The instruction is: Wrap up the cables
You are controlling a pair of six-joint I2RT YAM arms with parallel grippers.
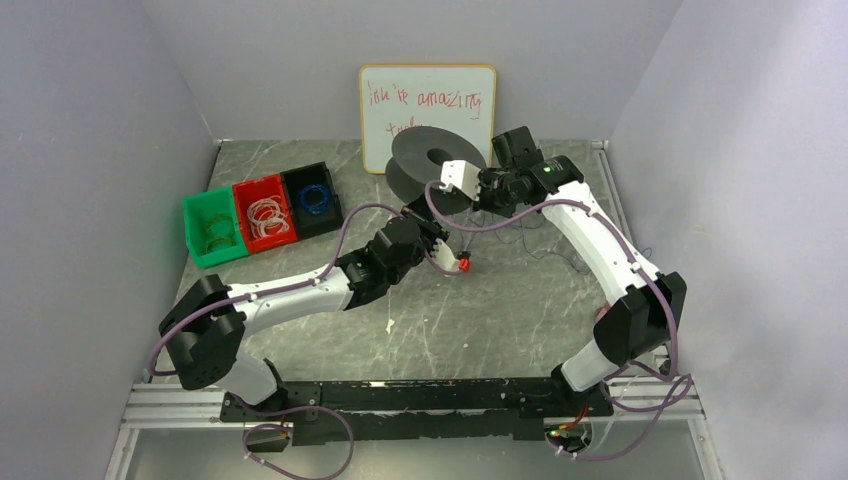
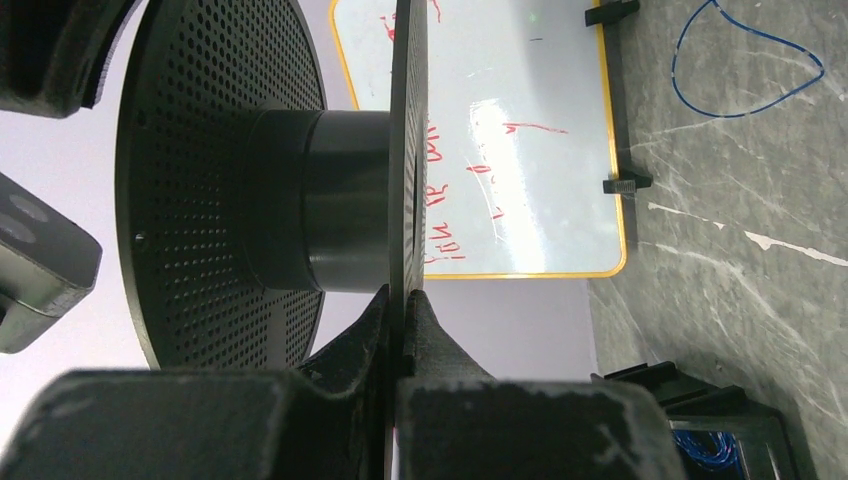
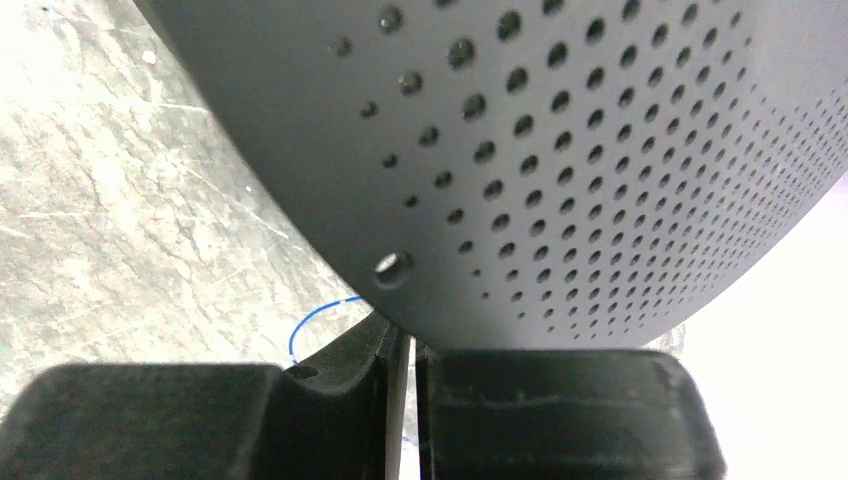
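Observation:
A large dark grey spool (image 1: 462, 149), tilted, is off the table in front of the whiteboard. My left gripper is shut on the thin edge of one of its flanges (image 2: 408, 140). At the spool's right side is my right gripper, its fingers close together right at the perforated flange (image 3: 560, 190); whether they grip the rim cannot be made out. Loose blue cable (image 1: 530, 243) lies on the table beneath and right of the spool, and a loop of blue cable (image 2: 748, 113) shows in the left wrist view.
Green (image 1: 196, 229), red (image 1: 283, 238) and black (image 1: 329, 217) bins stand at the left; the red one holds pale cables and the black one a blue coil (image 1: 314, 199). A whiteboard (image 1: 440, 88) leans at the back. The front middle of the table is clear.

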